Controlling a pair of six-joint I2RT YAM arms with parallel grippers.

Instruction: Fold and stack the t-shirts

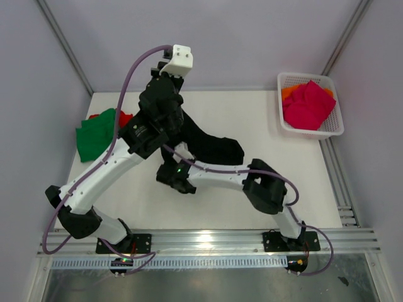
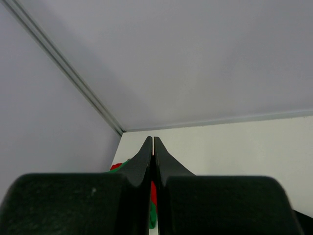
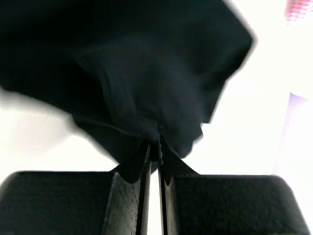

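Observation:
A black shirt (image 1: 214,148) lies crumpled in the middle of the table, partly hidden under both arms. My right gripper is shut on its fabric, at a gathered fold, in the right wrist view, which is blurred. My left gripper is raised and shut, with no cloth visible between its fingers; its arm covers part of the shirt in the top view. A folded green shirt (image 1: 94,136) rests over a red one (image 1: 124,118) at the table's left.
A white basket (image 1: 334,126) holding pink (image 1: 308,106) and orange cloth (image 1: 289,91) stands at the back right. Bare table (image 1: 280,163) shows right of the black shirt and along the back.

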